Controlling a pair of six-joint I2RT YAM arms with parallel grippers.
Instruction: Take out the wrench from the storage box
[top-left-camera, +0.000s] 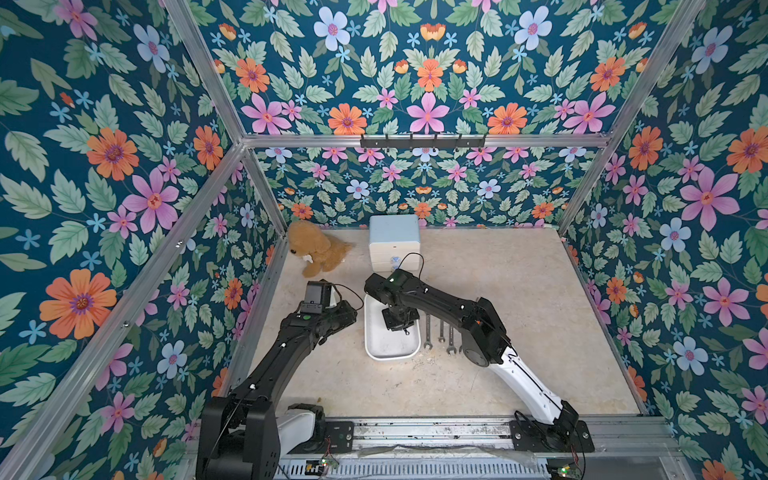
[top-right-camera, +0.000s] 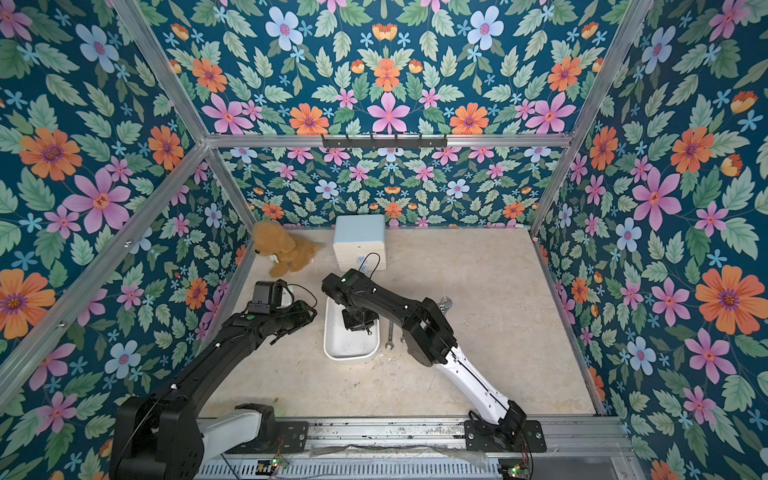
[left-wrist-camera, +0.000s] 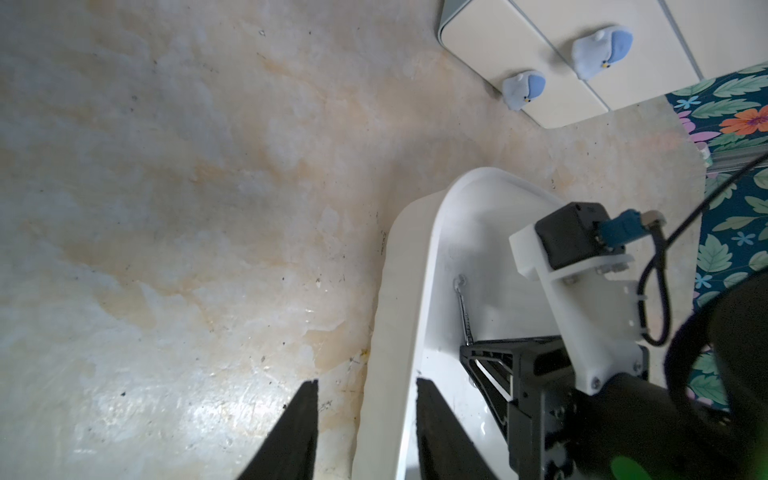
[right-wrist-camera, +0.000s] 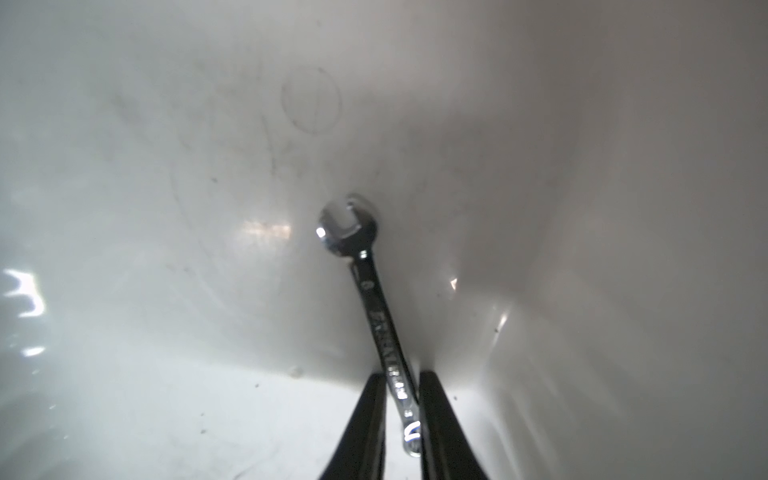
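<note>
The small silver wrench (right-wrist-camera: 384, 328) lies on the floor of the white storage box (top-left-camera: 393, 353). In the right wrist view its handle passes between the fingertips of my right gripper. These fingers are part open, close to the handle, with the right one touching or nearly touching it. My left gripper is at the box's left wall. Its fingers stand apart, and the wall shows between them in the left wrist view; whether they grip it, I cannot tell. The right gripper hides part of the wrench from the left wrist camera.
Several larger wrenches (top-left-camera: 441, 332) lie on the table just right of the box, under the right arm. Behind the box stands a blue and white drawer cabinet (top-left-camera: 393, 232). A brown plush toy (top-left-camera: 316, 248) sits at the back left. The table's right side is otherwise clear.
</note>
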